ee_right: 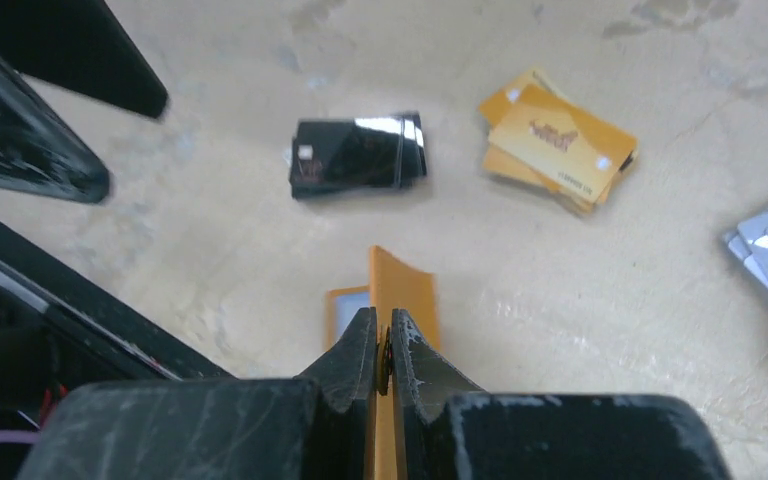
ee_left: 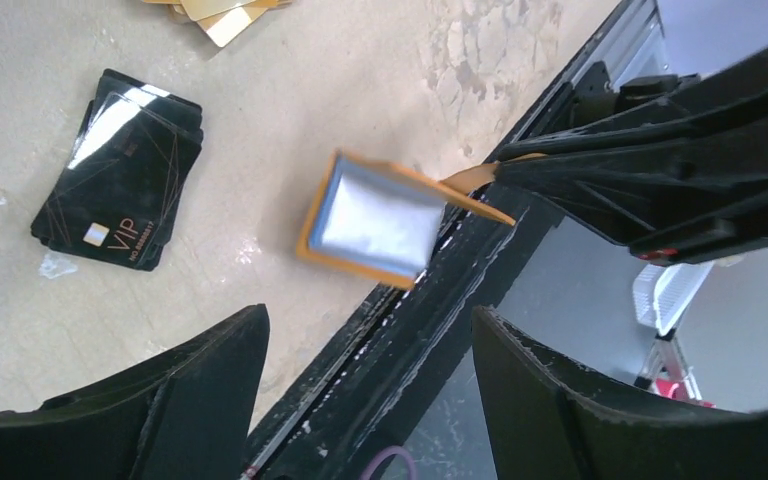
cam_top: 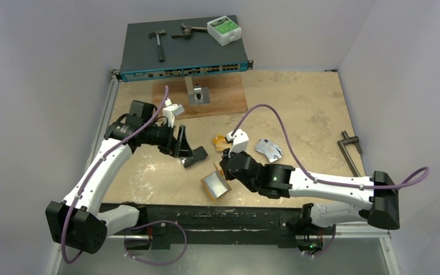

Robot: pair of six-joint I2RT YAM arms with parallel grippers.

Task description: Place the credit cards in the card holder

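Note:
The orange card holder point(cam_top: 215, 184) hangs open above the table, its pale inside showing. My right gripper is shut on a thin strap or flap of it, as the left wrist view also shows with the holder point(ee_left: 375, 220) tilted. My left gripper stands open and empty, apart from the holder. Black cards point(ee_left: 125, 170) lie stacked on the table near the left gripper in the top view. Gold cards point(ee_right: 560, 140) sit behind the right gripper, and silver cards point(cam_top: 269, 149) lie further right.
A network switch point(cam_top: 184, 73) with hammers and a white box point(cam_top: 224, 30) on top stands at the back. Metal tools point(cam_top: 349, 150) rest at the right edge. Both arms are close together over the front middle; the back right of the table is clear.

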